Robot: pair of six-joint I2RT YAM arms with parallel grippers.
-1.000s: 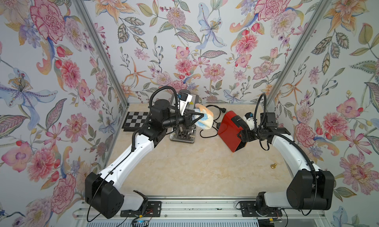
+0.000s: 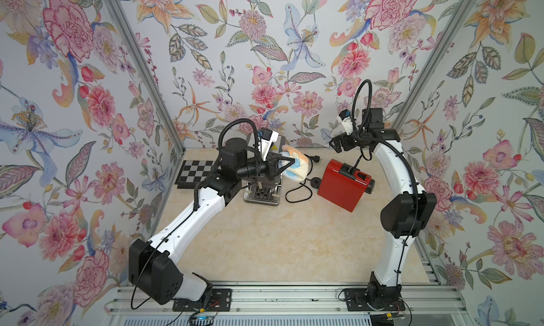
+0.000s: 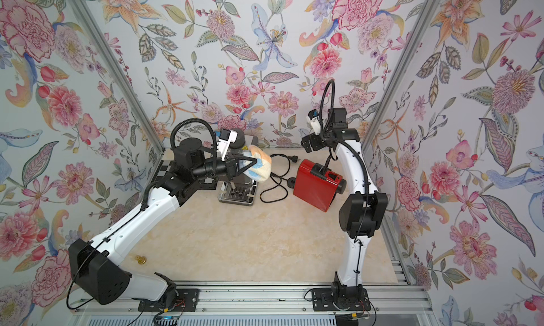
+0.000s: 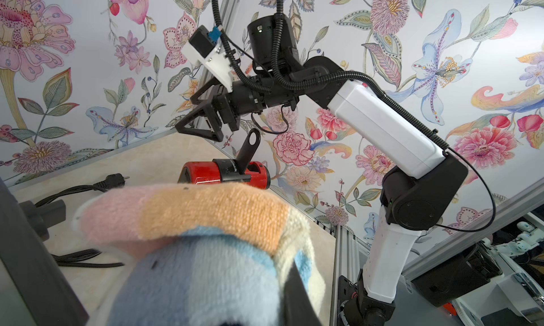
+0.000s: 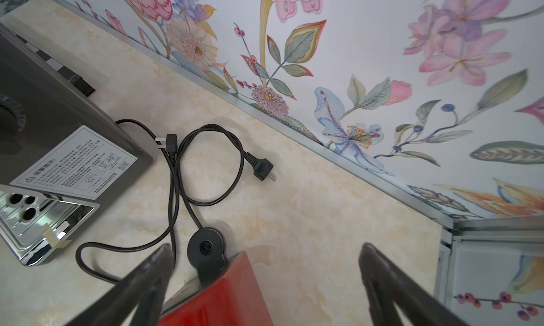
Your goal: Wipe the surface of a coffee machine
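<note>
My left gripper (image 2: 289, 162) is shut on a striped cloth (image 2: 297, 170) in pastel colours, held in front of the steel coffee machine (image 2: 261, 194). In the left wrist view the bunched cloth (image 4: 221, 224) fills the lower middle and hides most of the fingers. Both arm and cloth cover much of the machine from above; its side panel (image 5: 107, 122) shows at left in the right wrist view. My right gripper (image 3: 307, 143) stands open and empty, raised behind the red appliance. Its blurred fingers (image 5: 127, 292) are spread wide apart.
The red appliance (image 2: 342, 187), with a dark handle on top, stands upright right of the machine. A black power cable (image 5: 170, 184) with plug lies loose between them. A checkered board (image 2: 195, 174) is at left. The front of the table (image 2: 272, 246) is clear in the middle, with a small gold object at left.
My right gripper has risen away from the red appliance toward the back. The appliance has turned on the table and still stands upright. My left gripper and cloth have shifted slightly right.
</note>
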